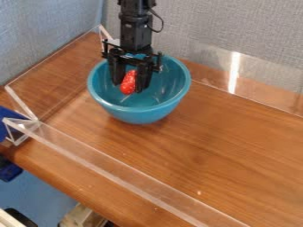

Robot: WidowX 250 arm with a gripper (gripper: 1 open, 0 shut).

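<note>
My black gripper (129, 76) reaches down into a teal bowl (154, 108) on the wooden table, at the upper middle of the camera view. A small red object (128, 83) is between its fingers, low inside the bowl, and the gripper is shut on it. Part of the bowl's interior is hidden behind the gripper.
The wooden table (207, 168) is clear at the right and front. Clear low barriers run along its edges, with white brackets at the left. A dark blue object (9, 124) sits at the far left edge, and a grey wall stands behind.
</note>
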